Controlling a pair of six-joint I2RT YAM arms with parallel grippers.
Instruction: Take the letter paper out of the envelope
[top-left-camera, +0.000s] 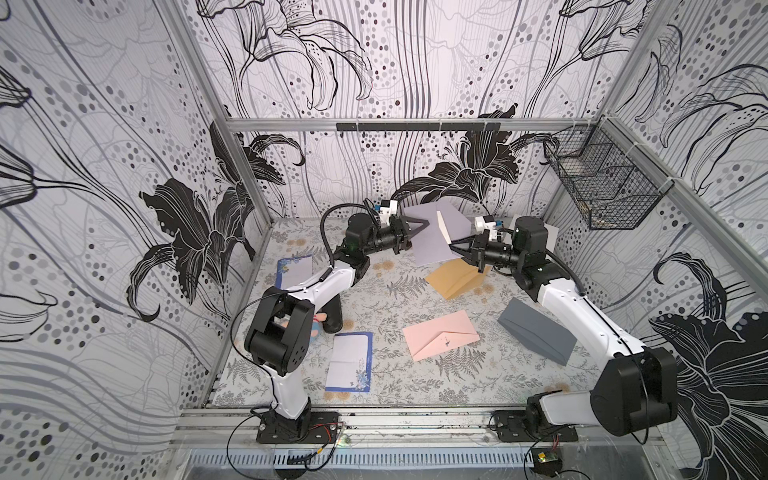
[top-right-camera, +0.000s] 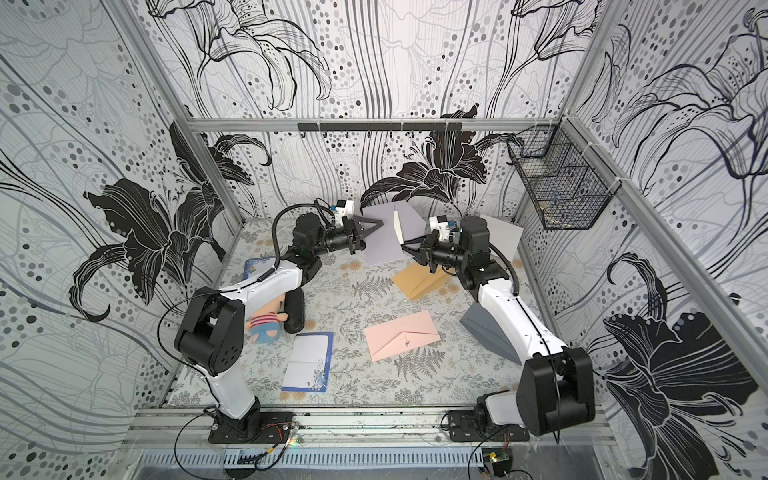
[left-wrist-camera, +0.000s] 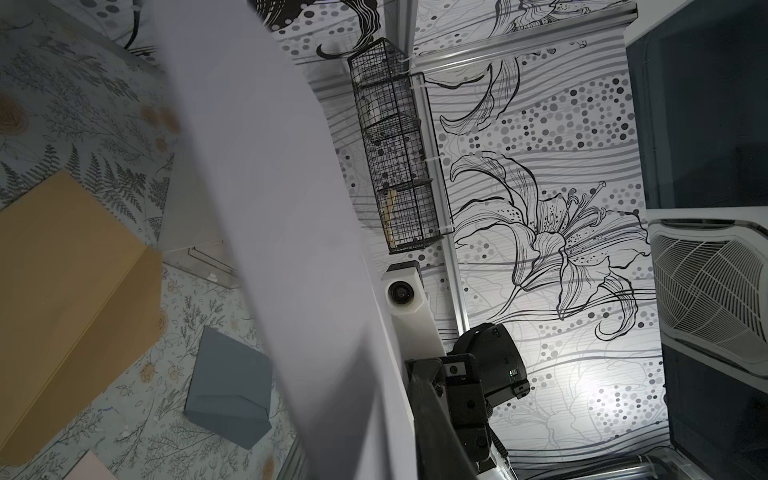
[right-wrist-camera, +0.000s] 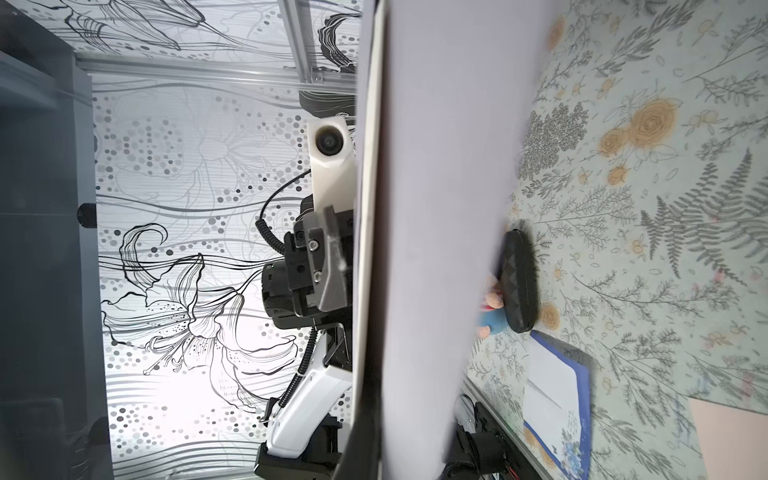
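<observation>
A large lavender envelope (top-left-camera: 432, 249) is held up between the arms at the back of the table. My left gripper (top-left-camera: 425, 223) is shut on its left side; in the left wrist view one finger (left-wrist-camera: 432, 424) shows and the envelope hides the other. My right gripper (top-left-camera: 452, 245) is shut on the envelope's right edge, one finger (right-wrist-camera: 364, 436) visible, the other behind the lavender panel. A bright cream-white strip (top-left-camera: 444, 227) stands along the opening; whether it is letter paper or lining, I cannot tell. A narrow gap separates it from the panel.
Below lie a tan envelope (top-left-camera: 457, 280), a pink envelope (top-left-camera: 440, 336) and a slate envelope (top-left-camera: 537, 332). Blue-bordered notepaper (top-left-camera: 349, 362), a plush doll (top-right-camera: 266, 326) and a black case (top-right-camera: 294, 310) are on the left. A wire basket (top-left-camera: 612, 180) hangs at right.
</observation>
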